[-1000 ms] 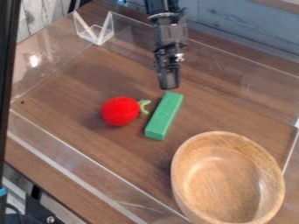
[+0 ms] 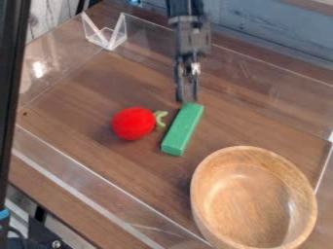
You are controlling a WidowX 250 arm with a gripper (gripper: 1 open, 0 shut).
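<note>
A green block [image 2: 182, 130] lies lengthwise on the wooden floor of a clear-walled tray, beside a red tomato-like object [image 2: 134, 124] with a green stem. Above the far end of the block hangs my gripper [image 2: 188, 95], dark and narrow, its fingers close together with nothing visible between them. It looks shut.
A wooden bowl [image 2: 252, 163] fills the near right corner. A clear angular plastic piece [image 2: 105, 29] is at the back left. The floor left of the tomato and right of the block is clear. Transparent walls edge the area.
The block, tomato and bowl have not moved.
</note>
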